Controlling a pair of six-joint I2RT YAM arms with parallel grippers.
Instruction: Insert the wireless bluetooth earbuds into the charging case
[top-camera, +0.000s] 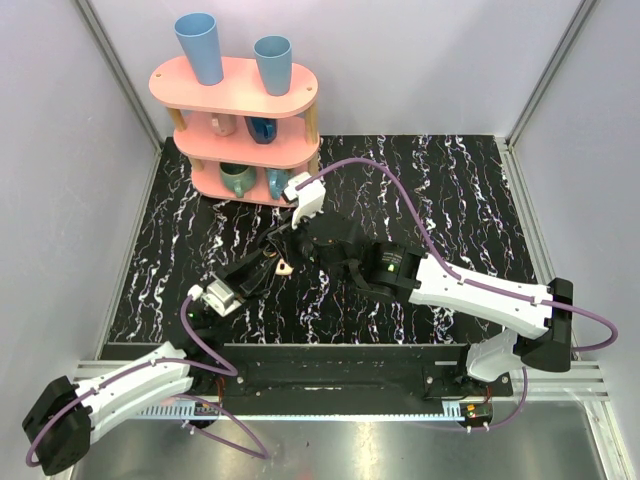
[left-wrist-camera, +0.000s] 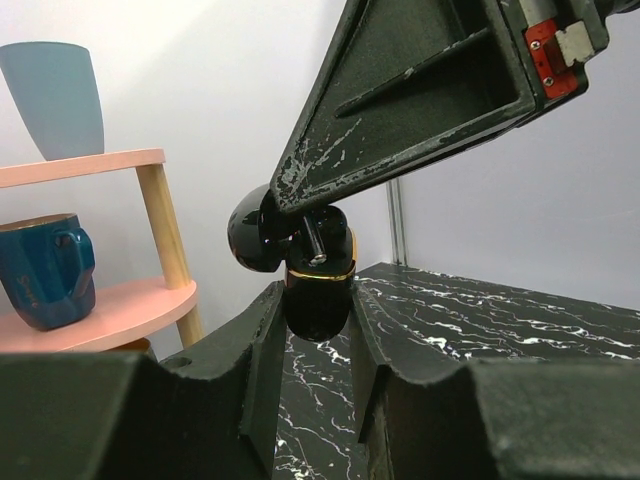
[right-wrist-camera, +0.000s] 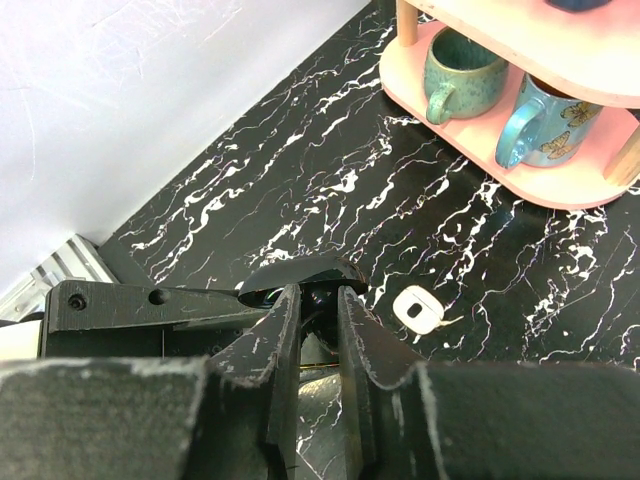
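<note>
A black earbud case (left-wrist-camera: 318, 305) with a gold band is held upright in my left gripper, shut on its lower part, seen in the left wrist view. Its lid (right-wrist-camera: 295, 272) is raised. My right gripper is just above it, fingertips close together at the lid and opening; whether it holds an earbud cannot be made out. In the top view both grippers meet left of centre, above the marble table (top-camera: 450, 200). A small white item (right-wrist-camera: 418, 308) with a round hole lies on the table below.
A pink three-tier shelf (top-camera: 232, 95) with blue cups (top-camera: 200, 45) and several mugs (right-wrist-camera: 460, 70) stands at the back left. The table's right and back-right area is clear. White walls enclose the sides and back.
</note>
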